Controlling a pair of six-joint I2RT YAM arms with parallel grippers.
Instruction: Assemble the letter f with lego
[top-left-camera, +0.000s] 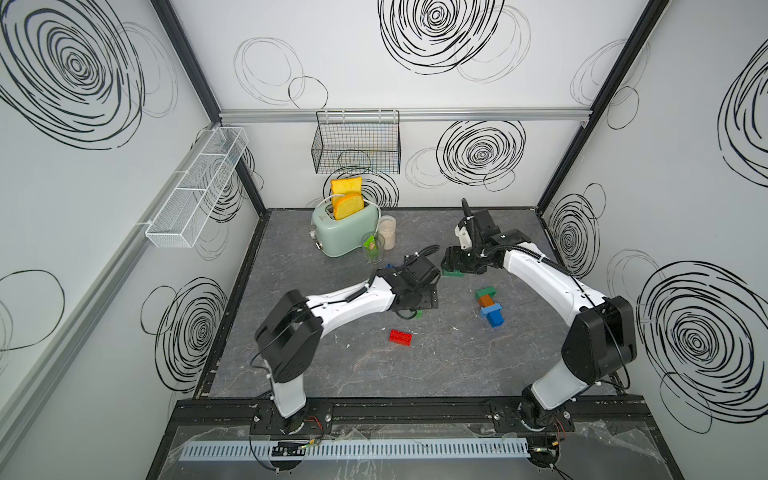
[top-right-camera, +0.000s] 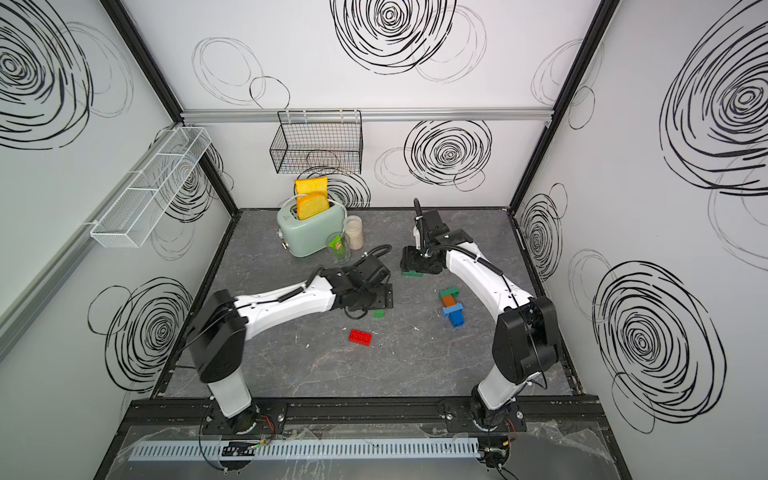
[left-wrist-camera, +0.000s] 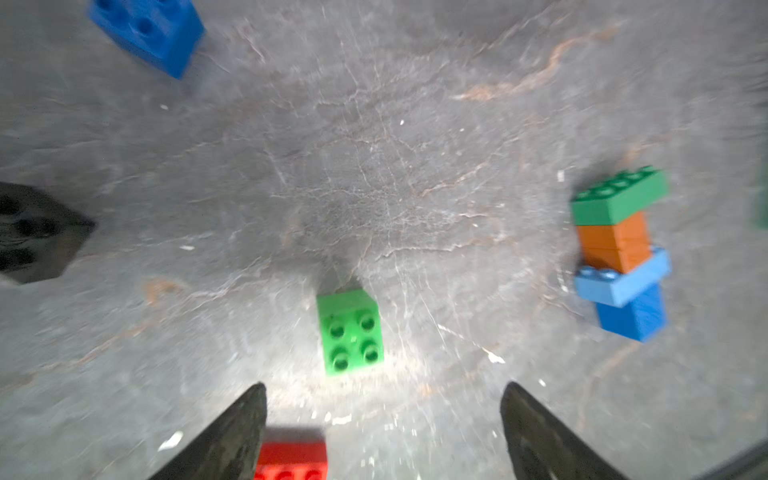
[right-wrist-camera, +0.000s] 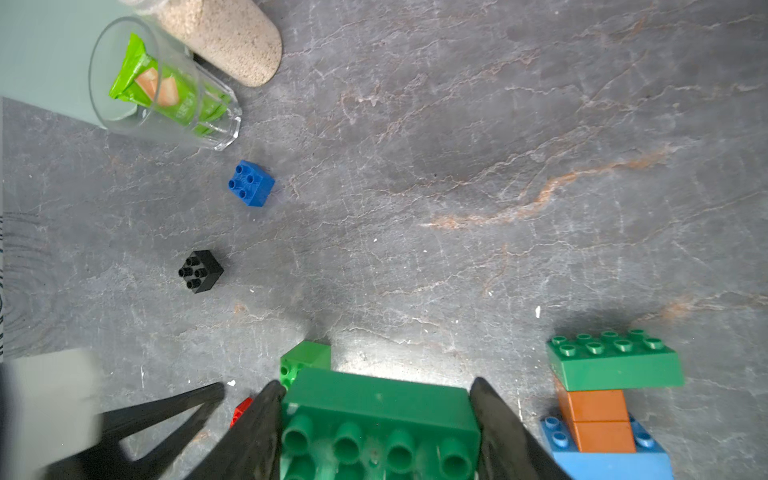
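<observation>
In the right wrist view my right gripper is shut on a long dark green brick, raised above the table. My left gripper has its fingers well apart and nothing between them. Ahead of those fingers on the table lies a light green brick, studs showing. A red brick rests nearer the front, partly cut off in the left wrist view. Toward the right stands a joined stack: dark green brick, orange brick, light blue brick and blue brick.
A loose blue brick and a black brick lie on the left. Behind them stand a glass, a jar and a toaster. The table right of centre at the back is clear.
</observation>
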